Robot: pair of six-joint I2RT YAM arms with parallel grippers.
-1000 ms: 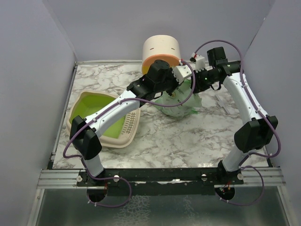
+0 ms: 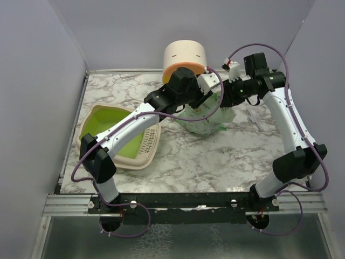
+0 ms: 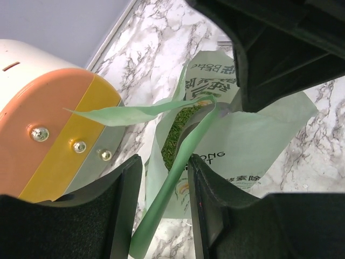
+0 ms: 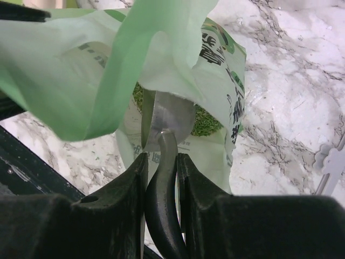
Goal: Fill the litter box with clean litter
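The litter bag [image 3: 242, 145], pale green with printed lettering, stands open with green pellets [image 3: 178, 124] inside. My left gripper is part open around a strip of the bag's rim, pulled toward it. My right gripper is shut on the dark handle of a scoop [image 4: 172, 116], whose grey head is down in the bag among the pellets, partly under the folded rim. In the top view the litter box [image 2: 145, 154], with green interior and beige rim, sits at the left.
A white cylindrical container [image 2: 183, 54] with an orange face stands at the back. A grey tool [image 4: 329, 162] lies on the marble table right of the bag. The table's front middle is clear.
My right arm has shifted a little to the right and outward in the top view. The left arm has stayed where it was.
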